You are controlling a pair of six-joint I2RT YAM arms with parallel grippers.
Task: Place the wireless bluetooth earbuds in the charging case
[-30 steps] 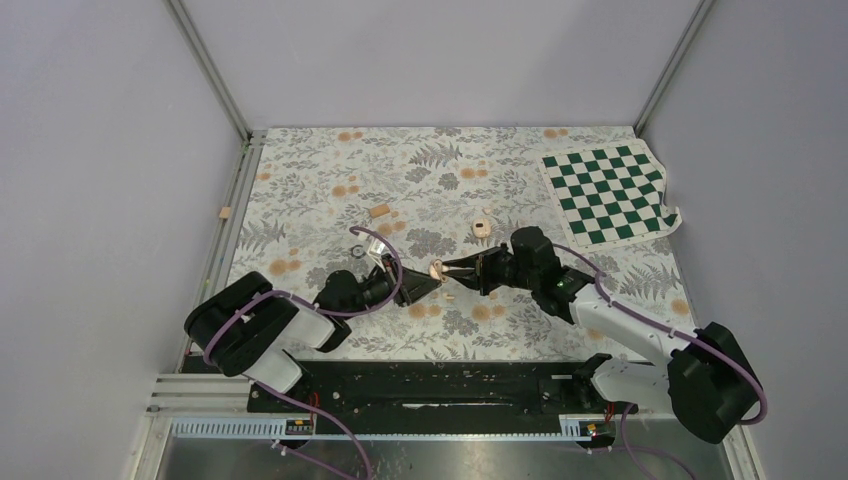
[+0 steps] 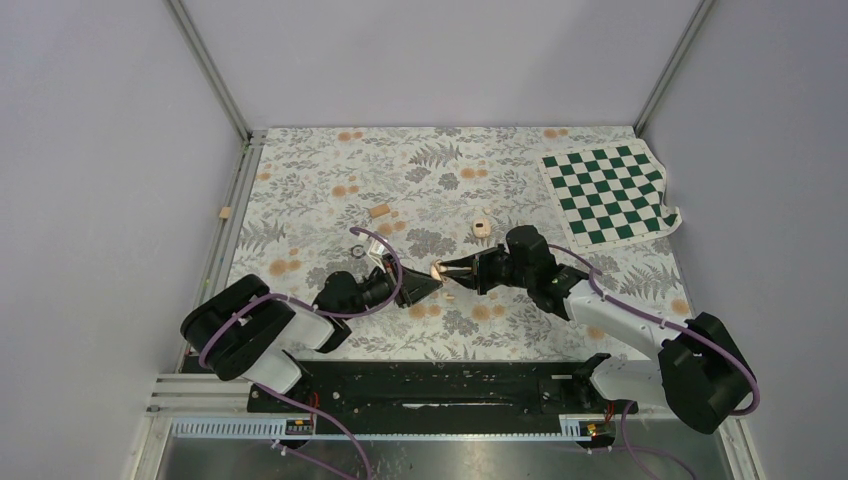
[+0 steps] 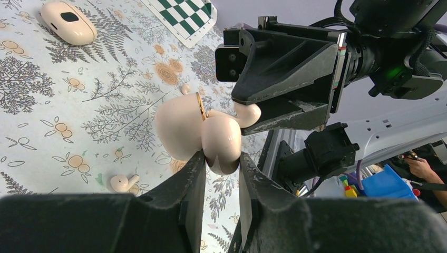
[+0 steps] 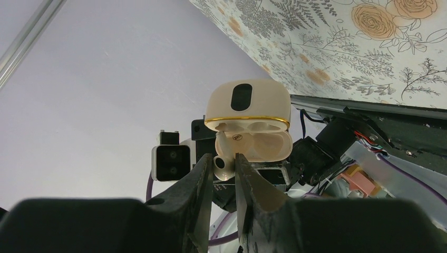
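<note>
My left gripper is shut on an open cream charging case point(image 3: 179, 126) with a gold rim, held in mid-air at the centre. Facing it, my right gripper is shut on a cream earbud point(image 4: 223, 147), whose stem points into the case's opening beside the open lid. Whether the stem sits inside a slot I cannot tell. Another earbud point(image 3: 122, 183) lies on the patterned surface below. A second, closed case point(image 2: 481, 229) lies behind the grippers.
A green checkered board point(image 2: 605, 190) lies at the back right. A small tan object point(image 2: 379, 210) and a dark ring-like item point(image 2: 357, 251) lie left of centre. The back of the table is mostly clear.
The right arm has shifted very slightly in the top view; both grippers remain together at the case. The left arm has barely moved.
</note>
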